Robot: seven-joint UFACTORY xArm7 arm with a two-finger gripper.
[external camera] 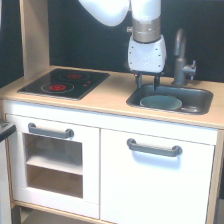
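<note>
Above the left edge of the sink hangs my gripper, pointing down from the white arm. Its two dark fingers stand apart, and no object shows between them. A round greenish dish rests in the dark grey sink, below and slightly right of the fingers. Whether the fingertips touch the sink's edge or hover over it, I cannot tell.
The grey faucet rises behind the sink, just right of my hand. A black stove top lies to the left. Between them the wooden counter is bare. The cabinet door below the sink is closed.
</note>
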